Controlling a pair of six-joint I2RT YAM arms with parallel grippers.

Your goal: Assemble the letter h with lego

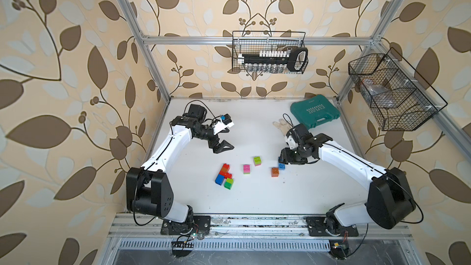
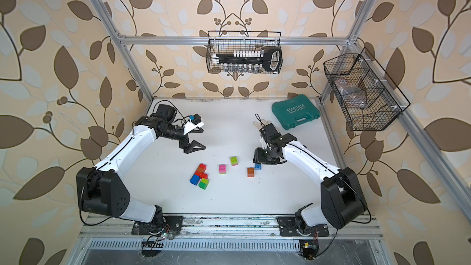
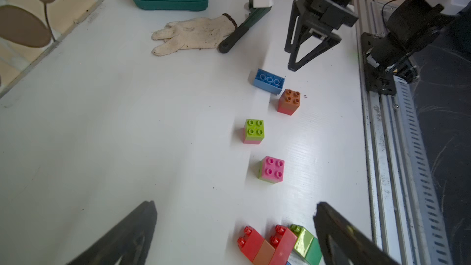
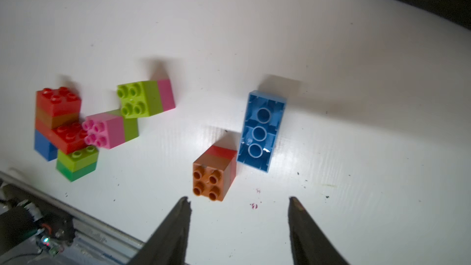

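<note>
A blue brick point(image 4: 259, 132) lies with its hollow underside and three tubes facing the camera. Close beside it stands a brown-on-red stack point(image 4: 213, 174). My right gripper is partly open, and its fingers have nothing between them; the blue brick is ahead of them in the right wrist view. Over to the left are a lime-on-pink stack point(image 4: 139, 99) and a pink-on-lime stack point(image 4: 105, 130). A joined group of red, brown, blue, lime and green bricks point(image 1: 225, 175) lies farther left. My left gripper point(image 1: 230, 138) is wide open and empty, above the table behind that group.
A green tool case point(image 1: 315, 111) rests at the back right, with a pale glove point(image 3: 193, 34) and a dark-handled tool point(image 3: 244, 28) near it. Bare table lies at the back middle and front. Wire baskets point(image 1: 268, 54) hang above the table.
</note>
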